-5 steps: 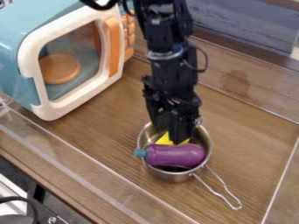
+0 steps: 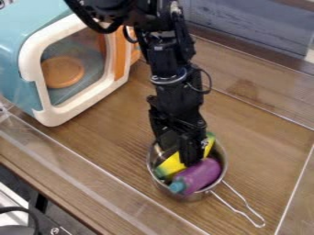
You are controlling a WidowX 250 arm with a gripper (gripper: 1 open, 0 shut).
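Observation:
A steel pot [image 2: 222, 184] with a wire handle stands on the wooden counter, right of centre. In it lie a purple eggplant-like toy [image 2: 196, 177] with a teal end and a yellow item [image 2: 171, 165] with some green. My black gripper [image 2: 182, 147] reaches down into the pot over these items, open; its fingertips are partly hidden among them.
A toy microwave [image 2: 61, 60] in teal, white and orange stands at the upper left, a round tan disc inside. The wooden counter [image 2: 263, 128] is clear to the right. A wall runs along the back.
The purple toy has turned from lying crosswise to a steeper diagonal and shifted right. More of the yellow and green item shows. My gripper has shifted slightly within the pot.

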